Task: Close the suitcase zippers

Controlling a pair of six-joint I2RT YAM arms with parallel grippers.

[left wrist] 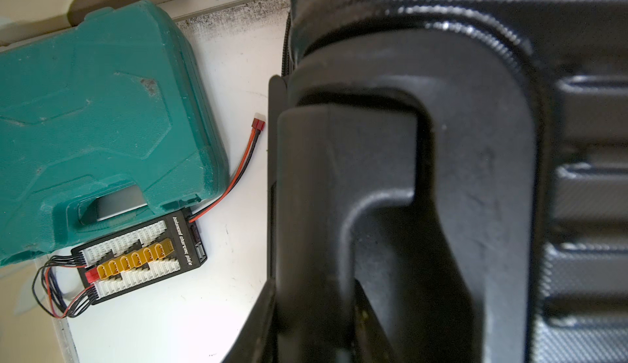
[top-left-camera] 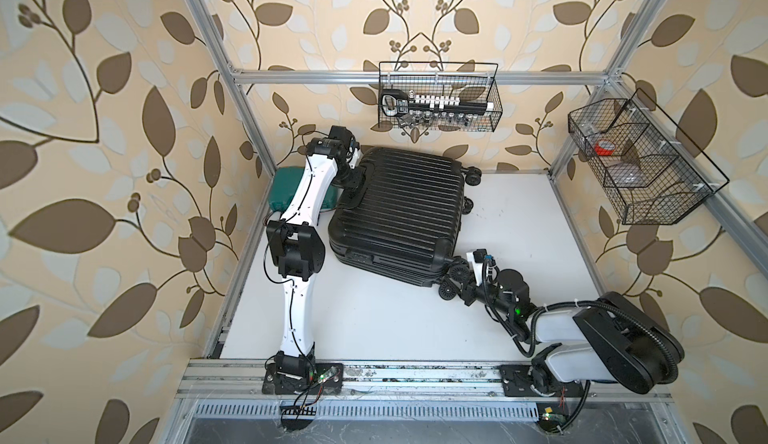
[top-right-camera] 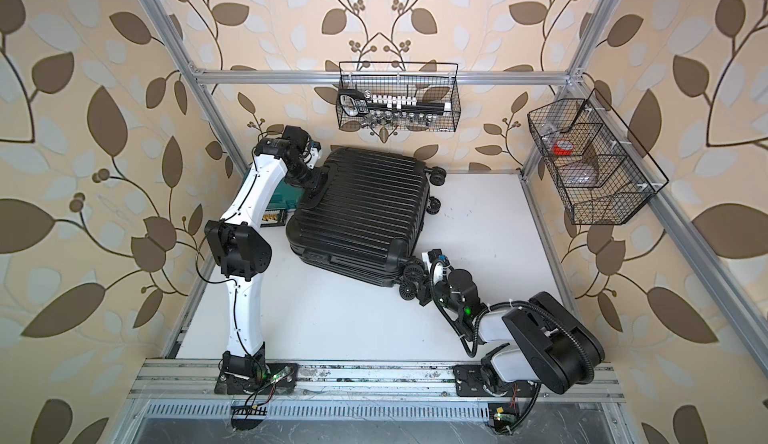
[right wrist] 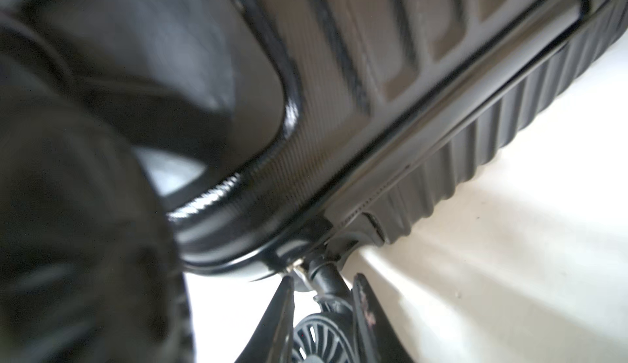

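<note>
The black ribbed suitcase [top-left-camera: 400,207] lies flat on the white table. My left gripper is shut on its handle [left wrist: 314,219] at the far-left end. At the near-right corner, my right gripper is part open beside a lower wheel [right wrist: 317,336]. A dark stem [right wrist: 327,279] shows between its fingertips; I cannot tell whether they touch it. A small pale metal piece [right wrist: 299,272] shows at the corner seam just ahead, possibly a zipper pull. The zipper track [right wrist: 363,209] runs along the side and is partly hidden.
A green case [left wrist: 111,120] and a charging board [left wrist: 140,258] with cables lie left of the handle. A large wheel [right wrist: 85,232] stands close to the right gripper. Wire baskets [top-left-camera: 438,95] hang on the walls. The front table area is clear.
</note>
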